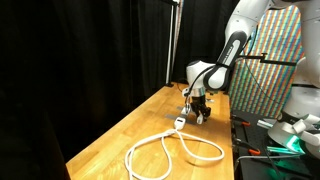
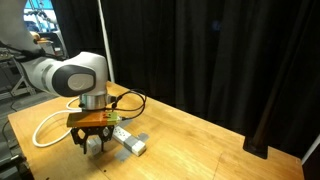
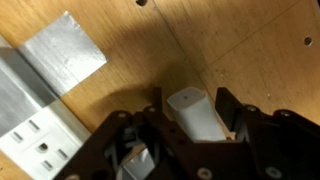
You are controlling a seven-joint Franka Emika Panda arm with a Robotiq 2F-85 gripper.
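Observation:
A small pale block-like object point(image 3: 200, 118) with a grey end stands between my fingers in the wrist view. My gripper is part open around it, with a narrow gap at each side near the tips. From the side, the gripper point(image 1: 200, 112) points down close to the tabletop, with the pale object point(image 1: 200, 120) right under it. In exterior view 2 the gripper point(image 2: 93, 138) partly hides that object point(image 2: 95, 147).
A white power strip point(image 3: 40, 140) lies beside the gripper, near a silver tape patch point(image 3: 63, 52). Its white cable point(image 1: 128, 160) loops over the table. A black post stands farther off; much of the wooden table point(image 2: 210, 155) is clear.

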